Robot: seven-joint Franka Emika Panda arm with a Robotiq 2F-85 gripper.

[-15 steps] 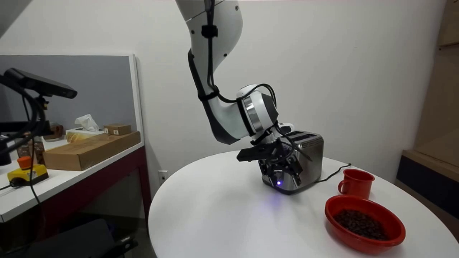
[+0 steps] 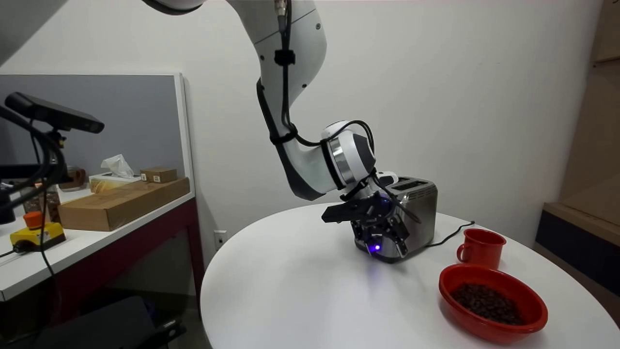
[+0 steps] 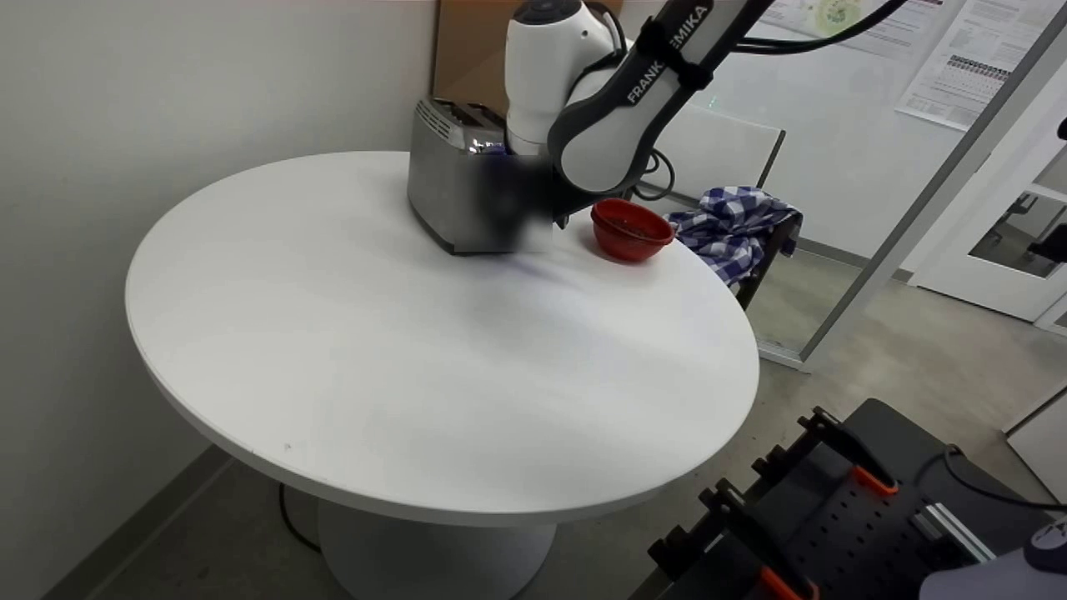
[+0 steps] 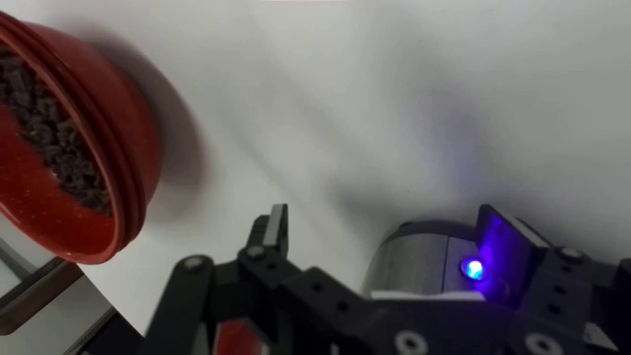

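Observation:
A silver toaster [image 2: 419,215] with a black base and top slots stands on the round white table. My gripper [image 2: 385,245] is low at its end face, seen in exterior view 1. In the wrist view the gripper is open, its two fingers wide apart. The toaster's end panel [image 4: 408,263] shows between them, with a blue-lit button [image 4: 474,269] close beside the right finger [image 4: 503,248]. Whether that finger touches the panel I cannot tell. In exterior view 2 a dark blur hides the gripper in front of the toaster [image 3: 450,190].
A red bowl [image 2: 450,291] of dark brown pieces and a red mug [image 2: 483,249] stand on the table to the toaster's right in exterior view 1. The toaster's black cord [image 2: 450,235] runs behind the mug. Most of the table [image 3: 400,350] is bare.
Compared with a second ago, the arm sits slightly lower, and the gripper has shifted a little at the toaster's end. The toaster, mug and bowl look unmoved.

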